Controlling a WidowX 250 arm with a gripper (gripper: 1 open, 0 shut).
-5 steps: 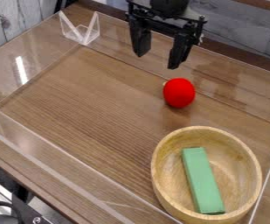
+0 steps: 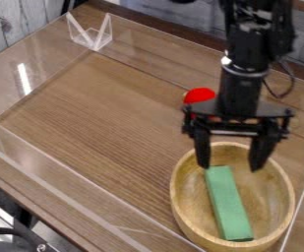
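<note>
My black gripper (image 2: 229, 142) hangs open over a round wooden bowl (image 2: 186, 202), its fingers spread above the far part of the bowl. In the bowl lies a green bar (image 2: 228, 206), long and flat, pointing toward the front. A red round object (image 2: 198, 95) sits behind the gripper, partly hidden by it.
The wooden table (image 2: 82, 108) is mostly clear on the left and middle. A clear plastic item (image 2: 91, 31) stands at the back left. Dark cables lie at the bottom left corner.
My gripper has come down and toward the front, from the back of the table to over the bowl. The bowl, green bar and red object appear in place.
</note>
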